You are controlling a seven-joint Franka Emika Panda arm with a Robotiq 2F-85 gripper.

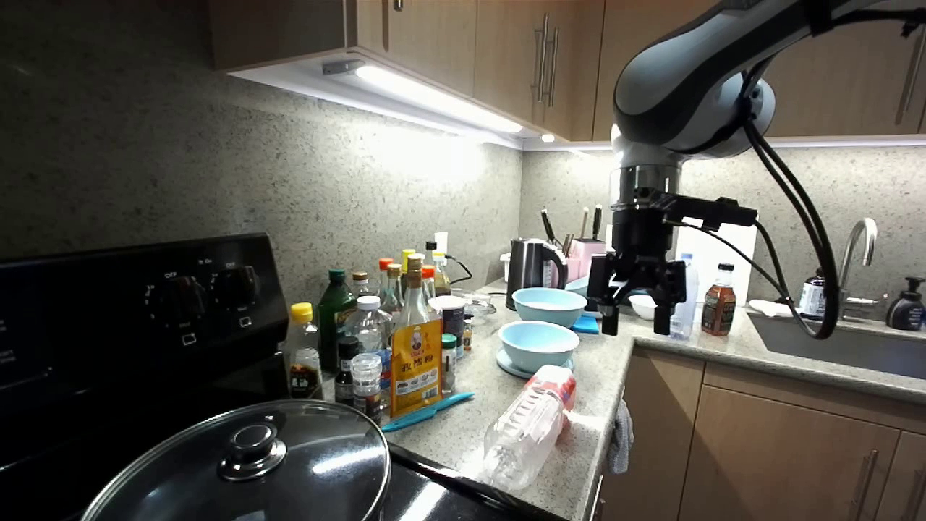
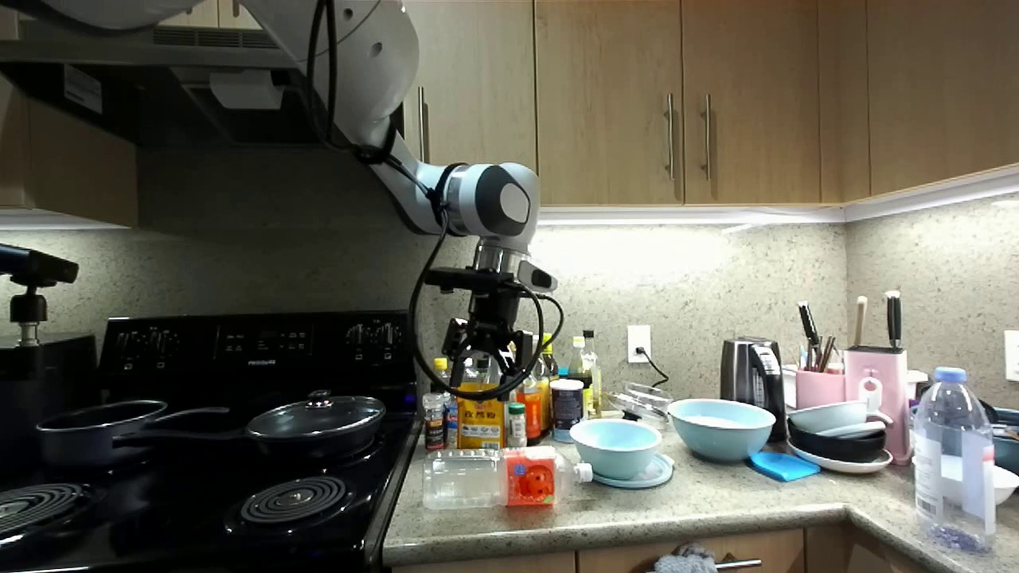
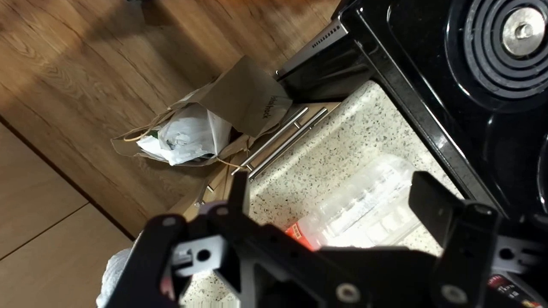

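A large clear plastic bottle (image 1: pixel 521 438) with a red label lies on its side on the counter, its body along the counter's front edge in exterior view 2 (image 2: pixel 468 479). Its white cap (image 2: pixel 583 472) points toward the light blue bowl. My gripper (image 1: pixel 636 323) hangs in the air above the counter, apart from the bottle, fingers downward. In the wrist view the fingers stand wide open, and part of the bottle (image 3: pixel 367 197) shows beyond and below them; the gripper's body hides its label end. Nothing is held.
Two light blue bowls (image 1: pixel 538 346) (image 2: pixel 722 426) stand beyond the bottle. Several sauce bottles and a yellow packet (image 1: pixel 417 369) line the wall, with a blue knife (image 1: pixel 427 412) before them. The stove with a lidded pan (image 2: pixel 317 417) adjoins the counter. A paper bag (image 3: pixel 246 97) stands on the floor.
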